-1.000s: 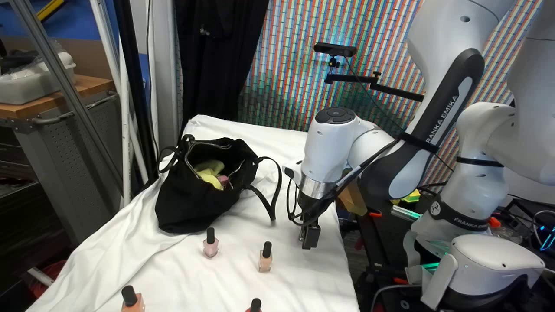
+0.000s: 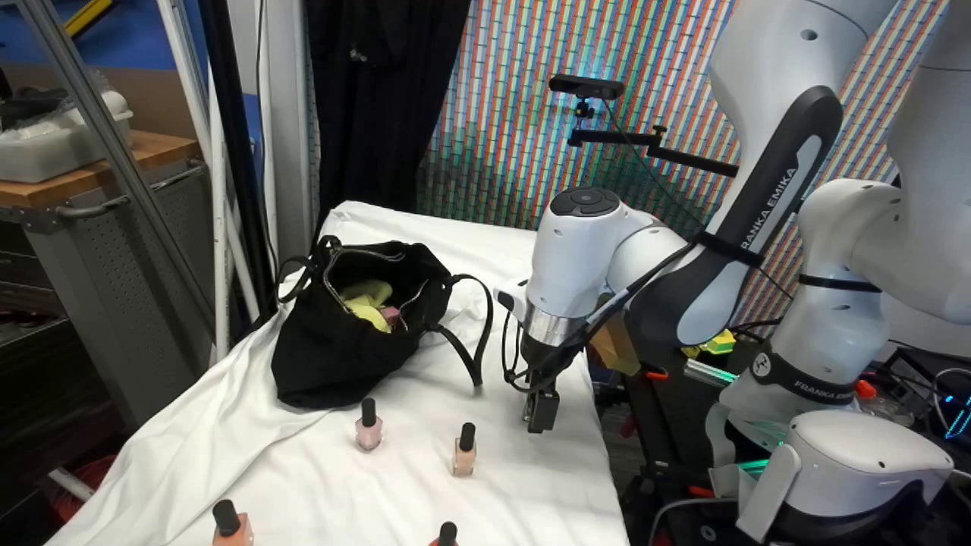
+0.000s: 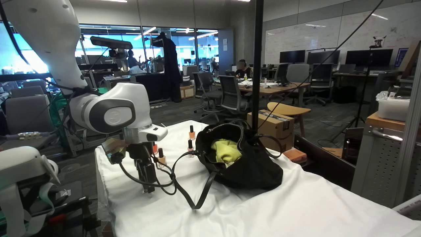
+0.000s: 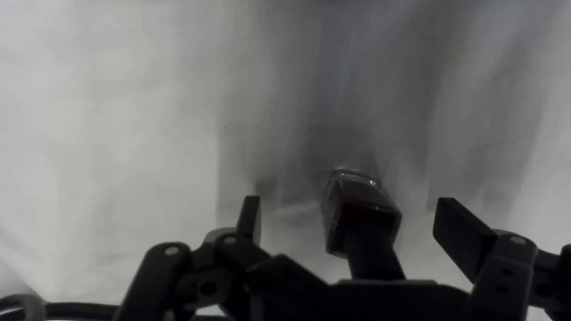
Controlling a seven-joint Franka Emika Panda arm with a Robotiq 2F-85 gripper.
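My gripper (image 2: pixel 541 420) hangs low over the white cloth in exterior view 1, to the right of the black bag. It stands open in the wrist view, one of its fingers (image 4: pixel 463 235) on each side of a dark, reddish nail polish bottle (image 4: pixel 361 206). Space shows between the bottle and both fingers; its black cap points toward the gripper body. In the exterior views that bottle is hidden by the gripper. On the cloth stand a pale pink bottle (image 2: pixel 369 433), a peach bottle (image 2: pixel 464 456) and an orange-pink bottle (image 2: pixel 233 531). Another bottle's black cap (image 2: pixel 447 534) shows at the bottom edge.
The open black bag (image 2: pixel 338 358) holds yellow-green cloth (image 2: pixel 368 314) and a pink item. One strap (image 2: pixel 477 359) loops onto the cloth toward my gripper. The white cloth (image 2: pixel 537 491) ends just right of the gripper; the cloth's front right is clear.
The gripper sits very slightly higher in exterior view 1 than a second ago. The visible bottles and the bag have not moved.
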